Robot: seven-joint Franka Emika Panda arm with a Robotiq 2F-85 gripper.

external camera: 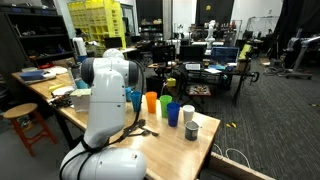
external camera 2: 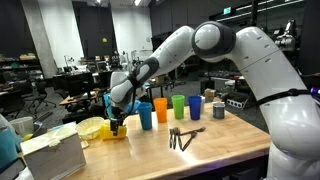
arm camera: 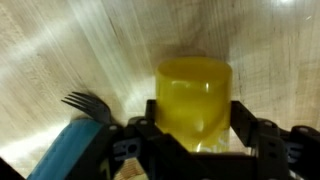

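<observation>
A yellow cup (arm camera: 195, 95) fills the space between the dark fingers of my gripper in the wrist view, and the fingers are shut on it. Seen from exterior view 2, my gripper (external camera 2: 114, 122) is low at the left part of the table, with yellow (external camera 2: 108, 129) showing around it. Whether the cup touches the tabletop is hard to tell. In exterior view 1 the arm hides most of this spot.
A dark fork (arm camera: 90, 105) and a blue cup (arm camera: 65, 150) lie left of the held cup in the wrist view. A yellow bowl (external camera 2: 91, 128) and white box (external camera 2: 52, 155) stand nearby. Several cups, one green (external camera 2: 178, 104), line the table's far side; utensils (external camera 2: 185, 135) lie before them.
</observation>
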